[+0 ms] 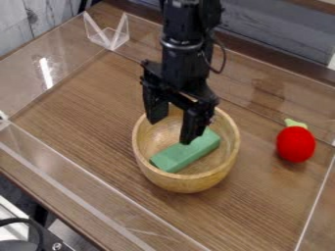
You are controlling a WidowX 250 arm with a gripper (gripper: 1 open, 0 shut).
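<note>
My black gripper (178, 118) hangs open over a light wooden bowl (155, 172), its two fingers reaching down into the bowl's upper part. A green oblong block (183, 155) lies in the bowl, just below the fingers, with nothing visible between them.
A red tomato-like object (295, 145) with a small green piece behind it sits on the wooden table (72, 118) at the right. A clear or white wire-like object (110, 34) stands at the back left. The left of the table is otherwise clear.
</note>
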